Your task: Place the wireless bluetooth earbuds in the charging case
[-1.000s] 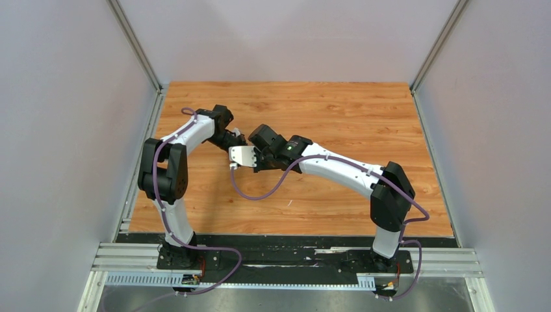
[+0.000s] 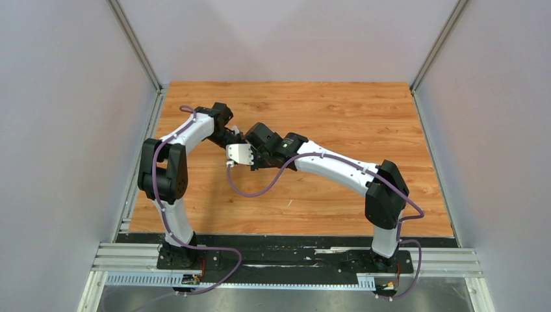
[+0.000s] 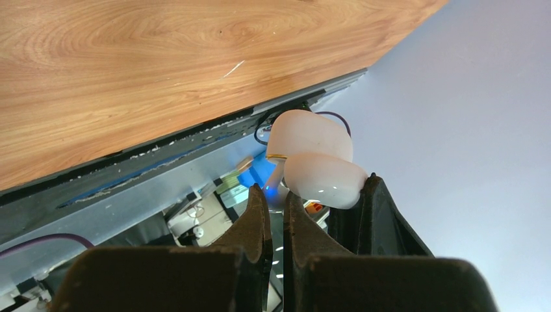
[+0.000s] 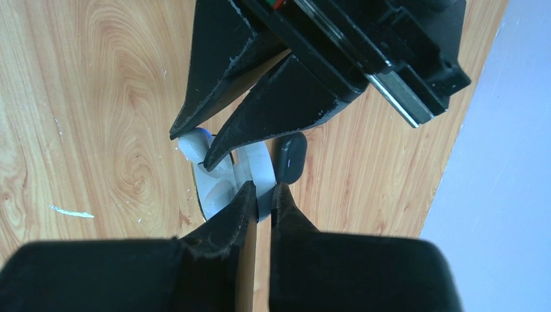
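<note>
The white charging case (image 3: 308,133) stands open in the air, its lid (image 3: 325,179) swung out. My right gripper is shut on it at the lid side. A rounded white earbud bulge (image 4: 218,195) shows in the case's near half. Another white earbud (image 4: 193,144), with a blue glow, sits between the fingertips of my left gripper, which is shut on it. That earbud is at the case's far end, very close to it; whether it touches its slot cannot be told. In the top view my arms hide the earbuds.
Below both grippers the wooden table (image 2: 325,208) is mostly bare, with a small white scrap (image 4: 70,212) on it. A dark rounded object (image 4: 290,158) shows beyond the case in the right wrist view. Grey walls stand at the sides.
My right arm has shifted slightly left and toward the far side of the table. The left arm has hardly moved.
</note>
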